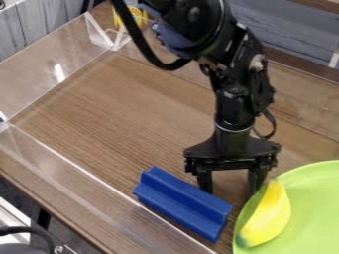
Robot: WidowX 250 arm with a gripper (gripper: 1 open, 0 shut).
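Note:
My black gripper (231, 177) is low over the wooden surface, its two fingers open and apart, with nothing seen between them. A yellow banana (267, 215) lies on a green plate (310, 220) at the bottom right, just right of and in front of the gripper. A blue ridged block (183, 203) lies at the front, left of the plate and just in front of the gripper.
The wooden counter (99, 124) is clear to the left. Clear plastic edging runs along the left and front. A grey wall stands behind, and a small yellow object (131, 17) is at the far back.

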